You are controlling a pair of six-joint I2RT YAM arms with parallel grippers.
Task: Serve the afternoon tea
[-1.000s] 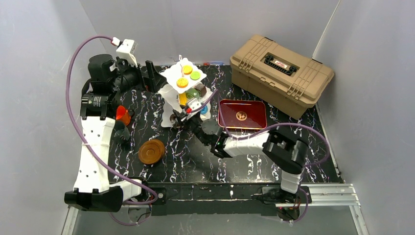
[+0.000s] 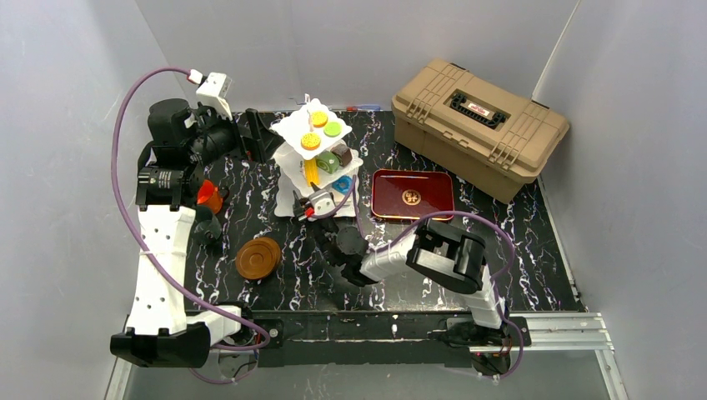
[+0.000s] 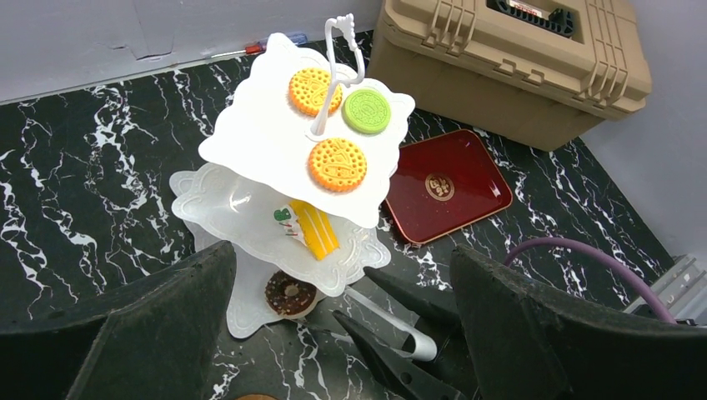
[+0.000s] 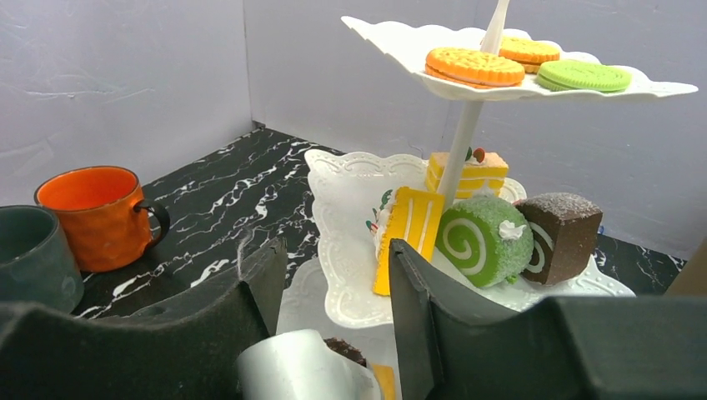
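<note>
A white three-tier stand carries cookies on its top plate (image 3: 267, 125), cake slices, a green swirl roll (image 4: 483, 242) and a chocolate cake (image 4: 563, 233) on the middle, and a chocolate donut (image 3: 290, 292) below. My left gripper (image 2: 261, 137) hangs open and empty at the stand's upper left. My right gripper is open, low at the front left of the stand, facing the middle and bottom tiers; nothing held shows between its fingers. An orange mug (image 4: 87, 217) and grey-green mug (image 4: 33, 267) stand left of the stand.
A red tray (image 2: 411, 187) lies right of the stand, before a tan case (image 2: 475, 125) at the back right. A brown round saucer (image 2: 258, 257) lies at front left. The right front table is partly under my right arm.
My right arm has moved left and slightly down in the top view, its gripper shifting toward the stand's front left. My left arm has lowered slightly in the image.
</note>
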